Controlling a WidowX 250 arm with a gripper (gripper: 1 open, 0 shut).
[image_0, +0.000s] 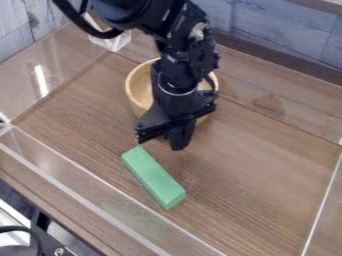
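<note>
A black gripper hangs over the wooden table, just in front of a tan bowl, which it partly hides. The gripper looks shut, with nothing seen between its fingers. A green rectangular block lies on the table in front of the gripper, a little apart from it.
The wooden table is clear to the right and at the left. Grey panels stand along the back and left. A clear plastic item at the top left is partly hidden by the arm.
</note>
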